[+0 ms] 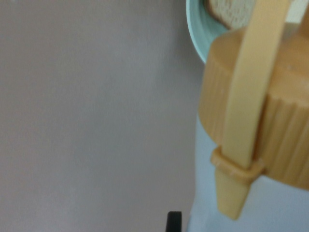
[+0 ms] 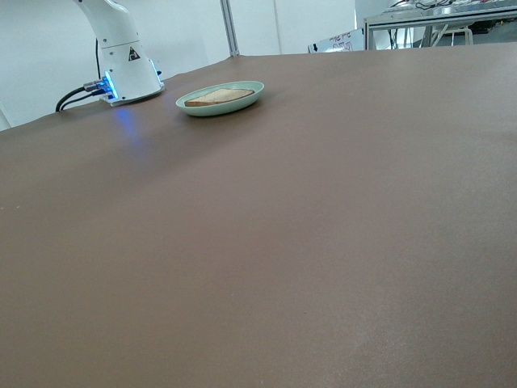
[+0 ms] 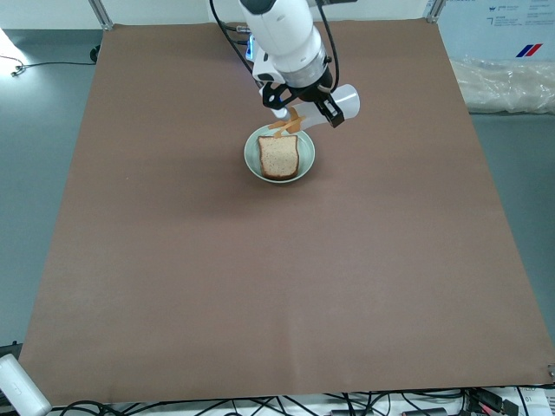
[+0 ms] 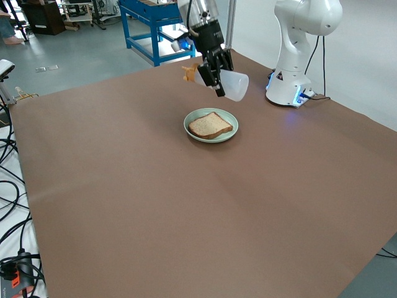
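Note:
A slice of bread (image 3: 277,156) lies on a pale green plate (image 3: 305,167) at the far middle of the table. Above and just behind it my gripper (image 4: 217,77) is shut on a white translucent bottle (image 4: 236,85) with an orange lid (image 1: 289,135), held tilted on its side, lid toward the plate. In the wrist view the lid and its strap fill the right side, with the plate's rim (image 1: 193,24) beyond. The top view shows the plate and bread but not the gripper.
The brown table (image 3: 286,277) is otherwise clear. The robot base (image 4: 291,87) stands behind the plate. Cables (image 4: 15,205) run along a side edge, and a blue cart (image 4: 142,12) stands beyond the table.

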